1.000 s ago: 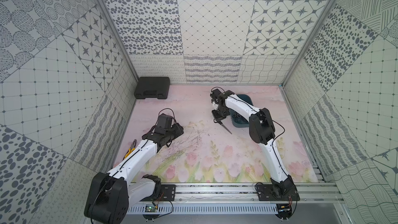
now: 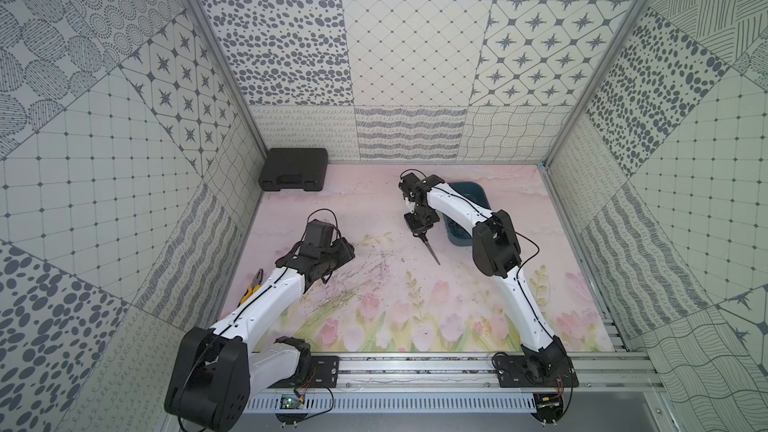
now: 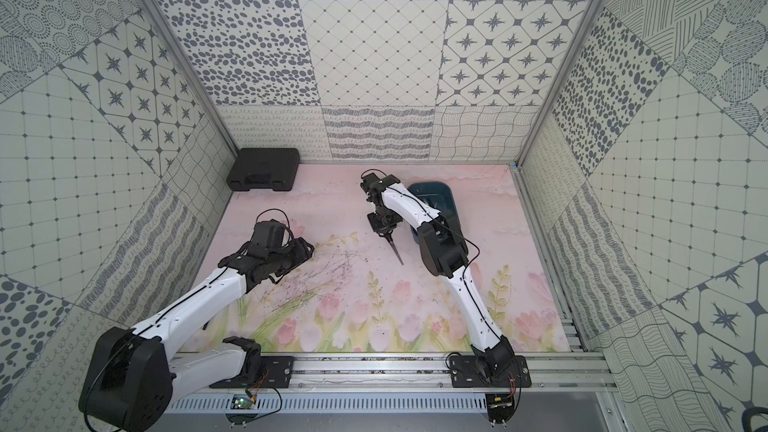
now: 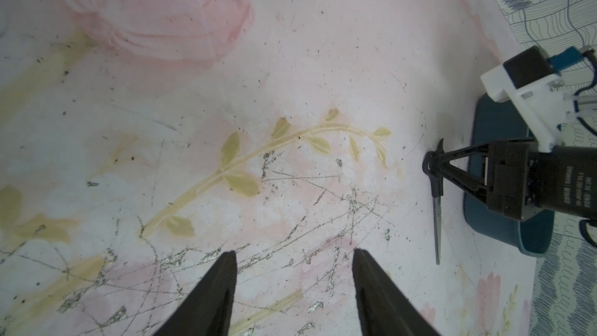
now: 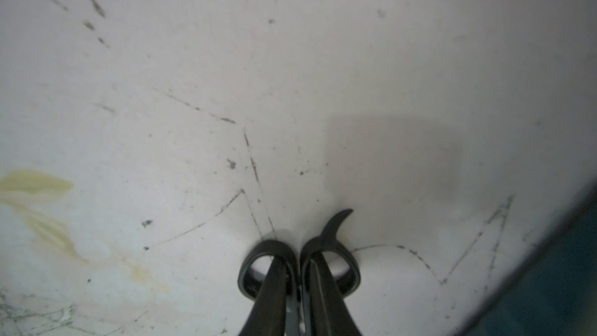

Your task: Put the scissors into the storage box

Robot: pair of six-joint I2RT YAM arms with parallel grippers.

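Note:
Black-handled scissors (image 2: 430, 249) point their blades toward the front of the table, just left of the dark teal storage box (image 2: 468, 193). My right gripper is shut on their handles, its fingers over the two finger loops in the right wrist view; the left wrist view shows it reaching them from the box's side (image 4: 444, 163). My left gripper hangs over the left part of the table, open, with only bare mat between its fingers. The box's inside is largely hidden by the right arm.
A black case (image 2: 293, 166) lies at the back left. A yellow-and-black tool (image 2: 250, 292) is at the left edge, partly behind the left arm. The middle front and far right of the table are clear.
My right gripper has shifted slightly left, and the scissors have moved with it, their blade tips swinging left and toward the front. The left arm looks unchanged.

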